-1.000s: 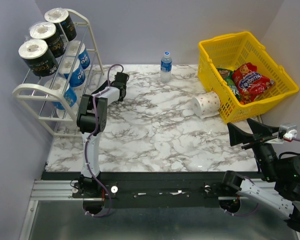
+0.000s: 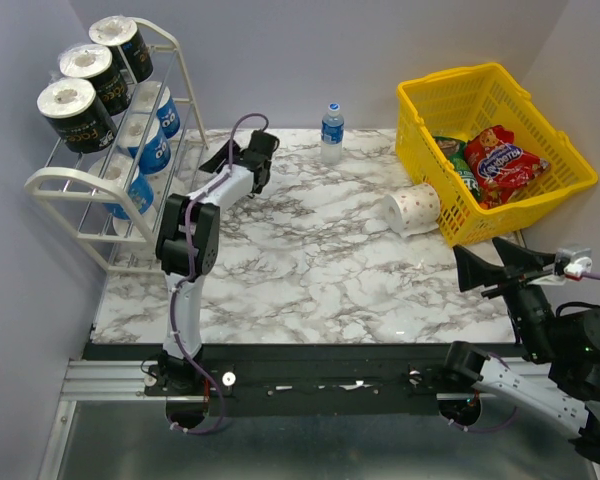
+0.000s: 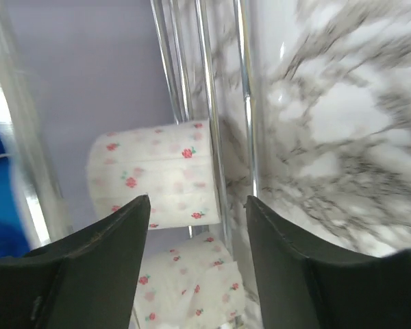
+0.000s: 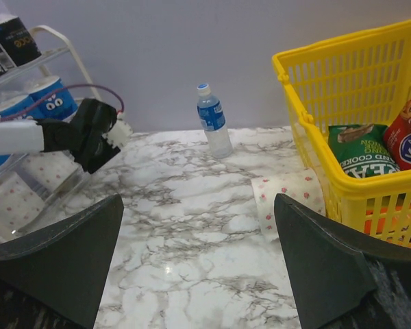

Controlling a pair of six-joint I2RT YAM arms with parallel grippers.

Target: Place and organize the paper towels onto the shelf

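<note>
My left gripper stands open beside the shelf rack (image 2: 55,185), empty between its fingers. In the left wrist view, two flowered paper-towel rolls (image 3: 154,178) lie on the bottom rack by the wire bars. Blue-wrapped rolls (image 2: 148,140) fill the middle tier; black-wrapped rolls (image 2: 80,125) stand on the top. A lone flowered roll (image 2: 410,210) lies on the table against the yellow basket. My right gripper is open and empty at the table's front right.
The yellow basket (image 2: 420,100) holds snack bags at the back right. A water bottle (image 2: 332,133) stands near the back wall. The middle and front of the marble table (image 2: 310,270) are clear.
My left gripper has risen and shifted slightly to the right and up in the top view, beside the rack. The right arm and the objects look unmoved.
</note>
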